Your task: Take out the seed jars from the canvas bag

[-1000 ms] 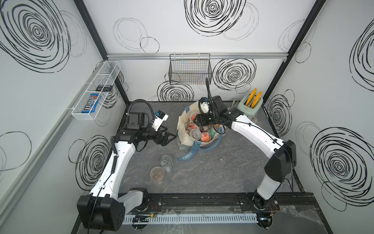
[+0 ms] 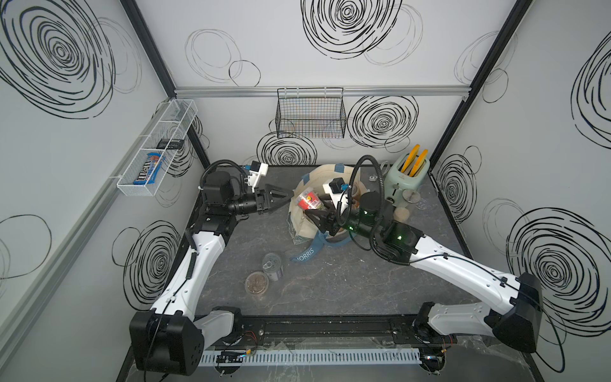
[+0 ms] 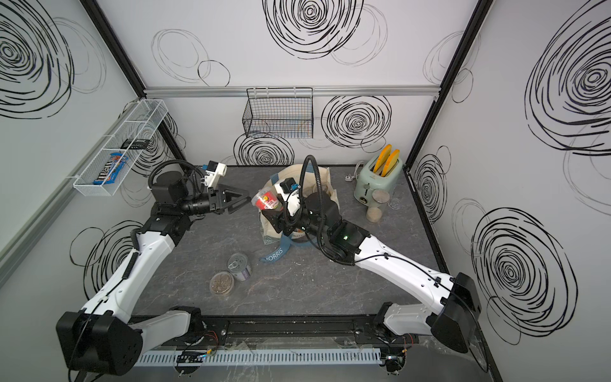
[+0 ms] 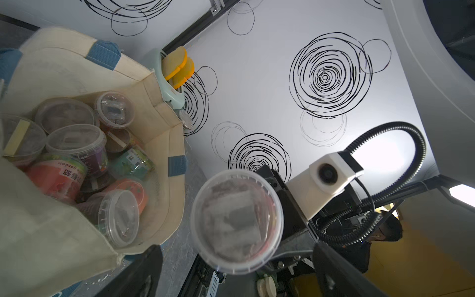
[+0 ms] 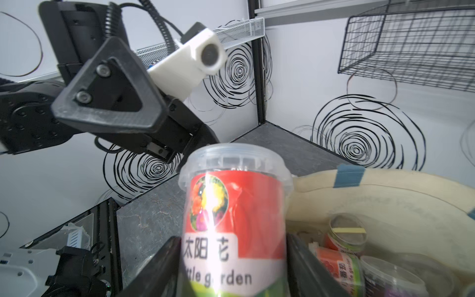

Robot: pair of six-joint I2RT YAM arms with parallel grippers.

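A clear-lidded seed jar with a red floral label [image 5: 232,212] is clasped in my right gripper [image 2: 312,213], upright in the right wrist view, above the left part of the canvas bag. My left gripper [image 2: 280,194] is open just left of that jar, whose lid [image 4: 237,217] faces the left wrist camera between but beyond the fingers. Several more jars [image 4: 74,143] sit inside the bag. Two jars [image 2: 256,282] [image 2: 272,266] stand on the table at front left of the bag.
A mint toaster [image 3: 369,184] with yellow inserts and a few containers [image 3: 376,203] stand at the right. A black wire basket [image 2: 310,114] hangs on the back wall, a white rack [image 2: 136,184] on the left. The front table is largely clear.
My right gripper has lifted the red-labelled jar and brought it leftward and forward. My left gripper has moved up and turned toward it.
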